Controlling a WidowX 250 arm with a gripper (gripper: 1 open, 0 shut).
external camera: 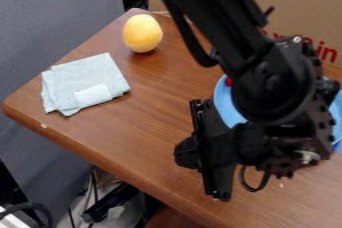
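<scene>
My black gripper (214,167) hangs low over the front right of the wooden table, its body hiding whatever is between or under its fingers; whether it is open or shut does not show. Behind the arm, a light blue plate (230,108) is mostly hidden, with a small bit of red at its upper edge.
A yellow fruit-like object (142,33) sits at the back left, and a folded pale cloth (83,80) lies on the left. The middle of the table (140,122) is clear. A cardboard box (307,22) stands behind.
</scene>
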